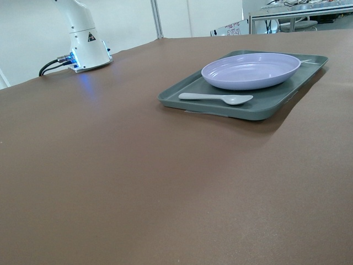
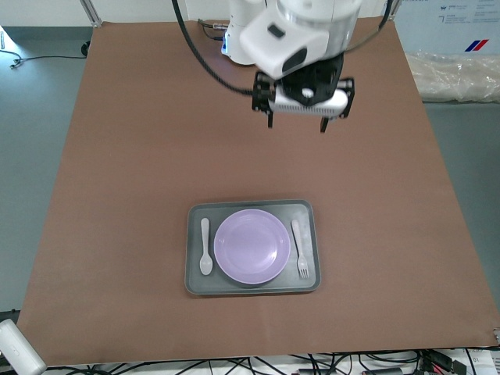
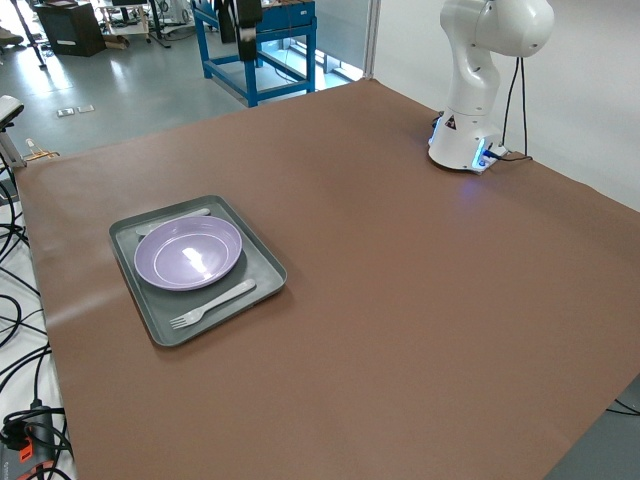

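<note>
A grey tray [image 2: 252, 287] lies on the brown table, holding a lilac plate [image 2: 251, 246], with a white spoon [image 2: 205, 246] on its left and a white fork [image 2: 300, 250] on its right in the left view. My gripper [image 2: 296, 125] hangs over the far part of the table, well away from the tray, its two black fingers apart with nothing visible between them. In the right view only its dark tip [image 3: 246, 35] shows at the top edge.
The brown table [image 2: 125, 156] is otherwise clear. A white robot base [image 3: 460, 135] stands at its back edge. Cables and electronics lie along the near edge, beside a white cylinder [image 2: 19, 348].
</note>
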